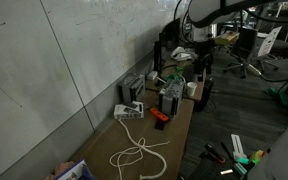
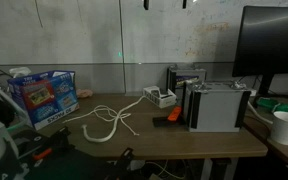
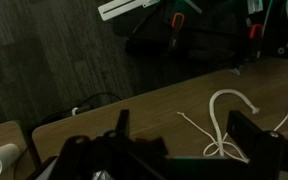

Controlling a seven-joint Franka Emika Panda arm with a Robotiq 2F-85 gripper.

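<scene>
My gripper is open and empty, its two dark fingers wide apart over the wooden table (image 3: pixel 169 110). In the second exterior view only the fingertips of the gripper (image 2: pixel 165 6) show at the top edge, high above the table. A white cord (image 1: pixel 136 152) lies in loose loops on the table, with a thicker curved white piece (image 3: pixel 220 108) among it. Behind it sits a white power strip (image 2: pixel 160 97). An orange and black object (image 1: pixel 159 115) rests beside one of the grey units, apart from the gripper.
Two grey box-shaped units (image 2: pixel 214 106) stand on the table near a monitor (image 2: pixel 268 42) and a white cup (image 2: pixel 285 127). A blue and red box (image 2: pixel 46 96) is at the other end. Behind the table runs a wall (image 1: pixel 79 70).
</scene>
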